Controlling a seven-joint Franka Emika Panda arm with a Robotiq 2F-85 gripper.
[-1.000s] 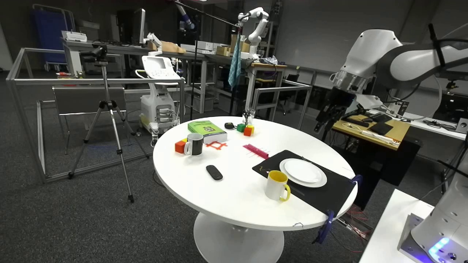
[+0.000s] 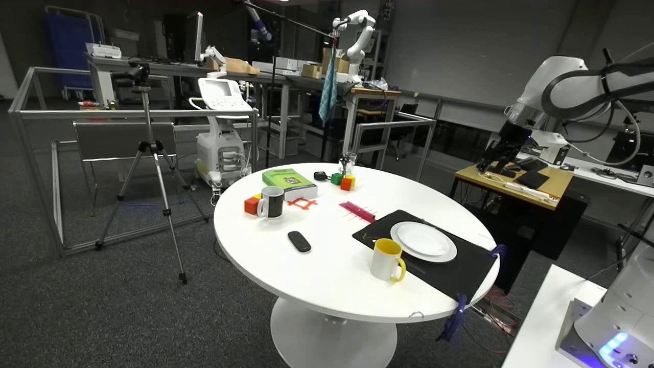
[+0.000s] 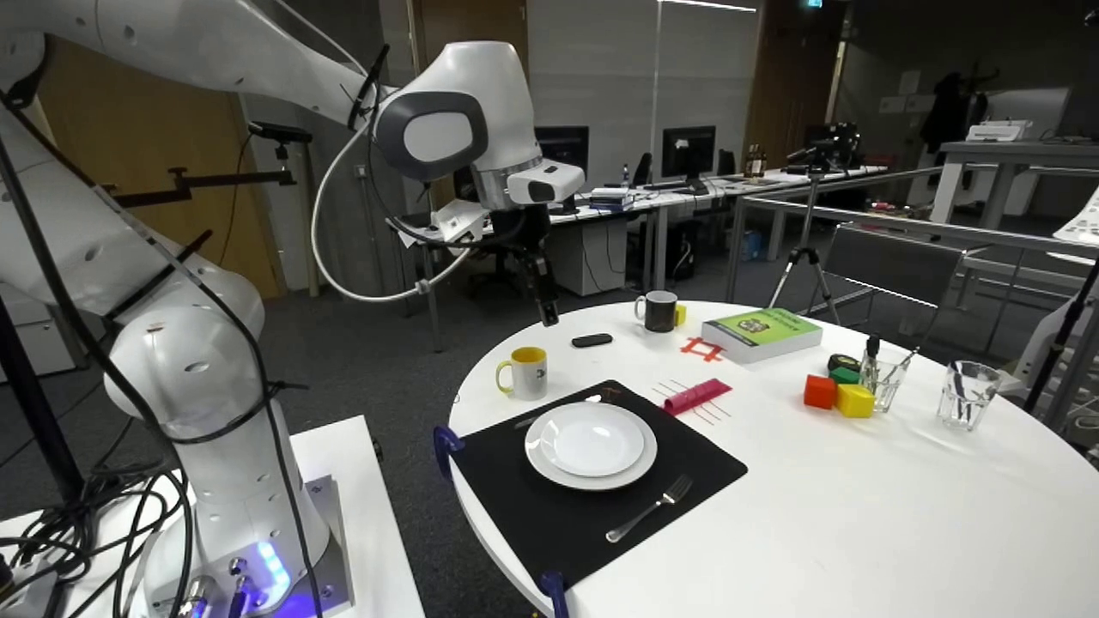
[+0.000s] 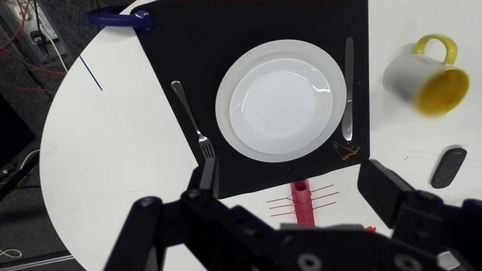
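Observation:
My gripper is open and empty, held above the round white table. In the wrist view its fingers frame the lower part of the picture, with a pink tube (image 4: 301, 205) seen on the table between them. A white plate (image 3: 546, 463) with a smaller white plate (image 3: 592, 438) on it lies on the black mat (image 3: 505, 515). The fork (image 4: 189, 110) and the knife (image 4: 348, 97) lie on the mat on either side of the plates. Just off the mat, a white mug with yellow handle (image 2: 384, 263) stands upright.
A dark mug (image 3: 659, 311), a black oblong device (image 2: 299, 241), a green book (image 2: 288, 179) and several coloured blocks (image 3: 820, 391) occupy the table. Glasses (image 3: 966, 396) stand near its far edge. Blue clamps (image 2: 453, 318) grip the rim by the mat.
In exterior view 1 the arm and gripper have moved to the right. The objects on the table have stayed where they were.

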